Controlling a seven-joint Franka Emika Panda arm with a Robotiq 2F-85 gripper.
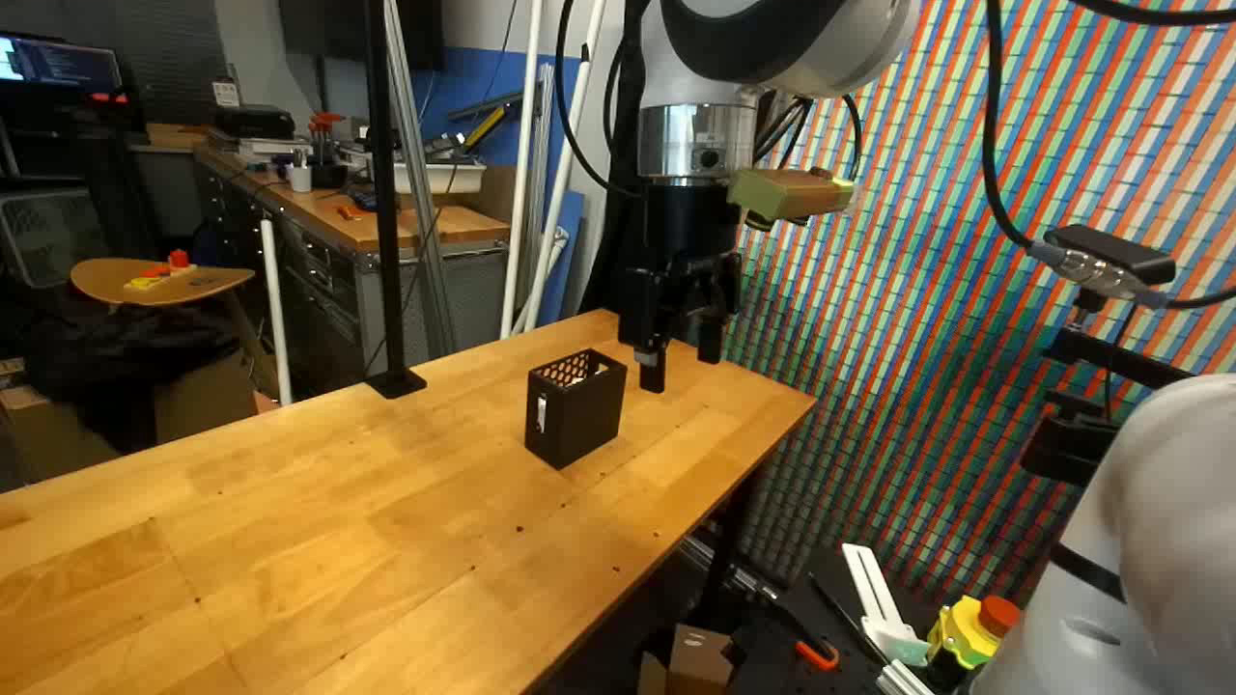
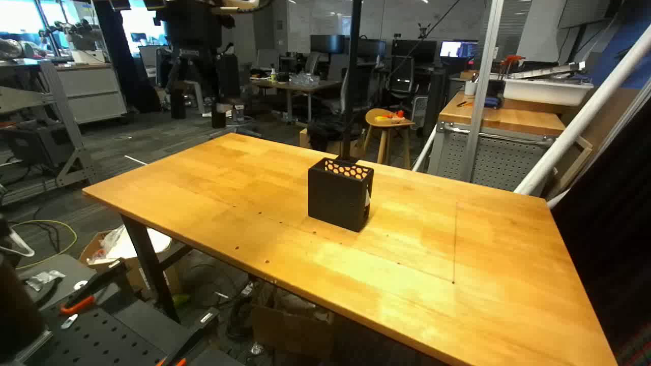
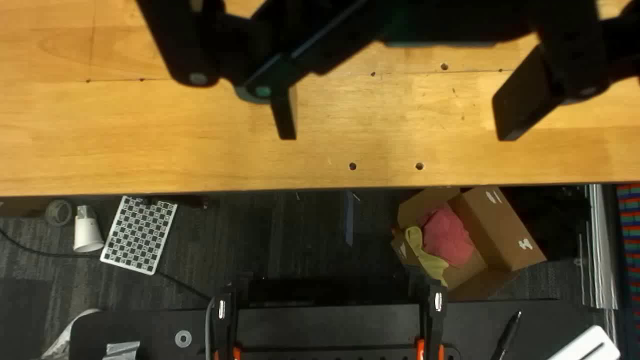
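A black open-topped box with a honeycomb-pierced wall stands upright on the wooden table. Something pale shows inside its top in exterior view 1, too little of it to name. In exterior view 2 the same box is near the middle of the tabletop. My gripper hangs above the table, beside the box and apart from it. The wrist view has the gripper open, its fingers wide apart and only bare wood below them. The box does not appear in that view.
A black post rises from the table's far edge. Most of the tabletop is bare. Beyond the table edge, a cardboard box holding red and yellow cloth sits on the floor. A patterned curtain hangs past the table's end.
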